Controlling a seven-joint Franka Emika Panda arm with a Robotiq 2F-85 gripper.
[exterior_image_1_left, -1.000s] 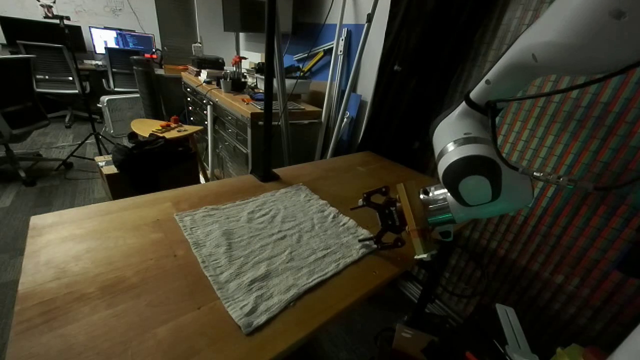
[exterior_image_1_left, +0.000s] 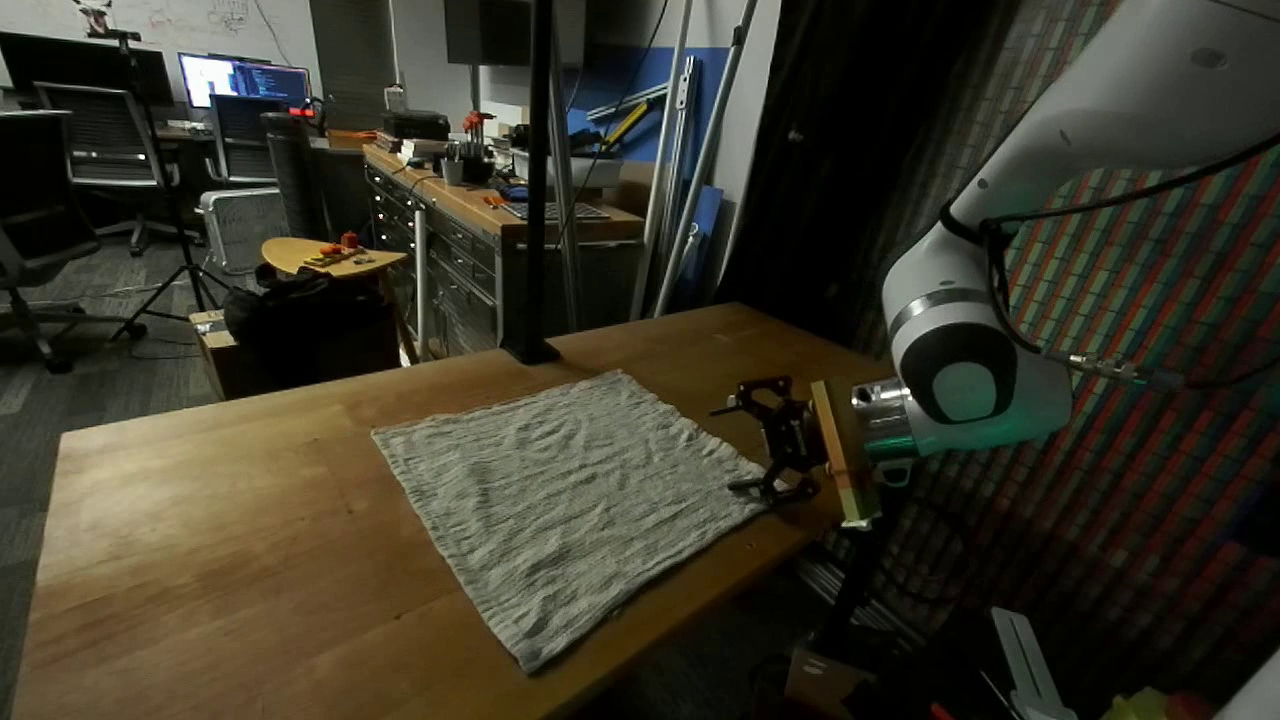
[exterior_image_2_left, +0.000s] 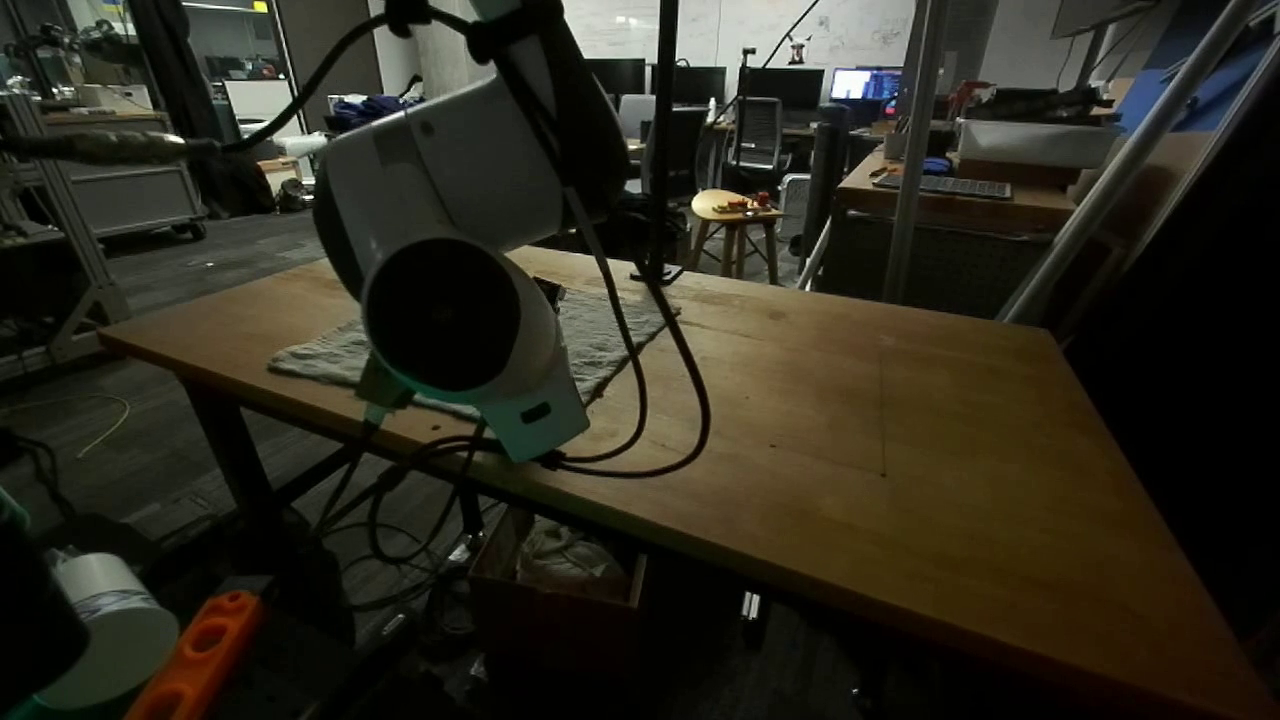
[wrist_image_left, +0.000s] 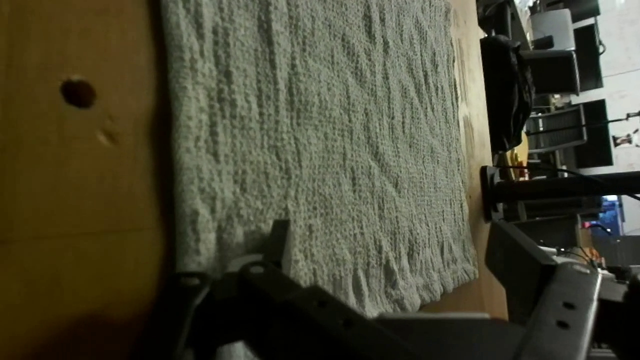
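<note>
A pale grey woven cloth (exterior_image_1_left: 564, 516) lies spread almost flat on the wooden table, lightly wrinkled. My gripper (exterior_image_1_left: 732, 449) is low at the cloth's right corner, tilted sideways, with its fingers wide apart. The lower finger reaches onto that corner and seems to press on it. In the wrist view the cloth (wrist_image_left: 330, 132) fills the middle; one finger (wrist_image_left: 279, 243) of my gripper is against it, while the other stands clear past its edge. Nothing is clamped between them. In exterior view 2 the arm covers part of the cloth (exterior_image_2_left: 606, 330) and most of the gripper.
Bare tabletop (exterior_image_1_left: 228, 540) lies left of the cloth, and a wide clear stretch of table (exterior_image_2_left: 912, 444) shows in exterior view 2. A black post (exterior_image_1_left: 534, 240) rises at the table's far edge. The table's near edge runs close to the cloth and gripper.
The whole cloth has slid a little to the right in exterior view 1, along with my gripper, which has moved right and slightly down. The fingers remain apart.
</note>
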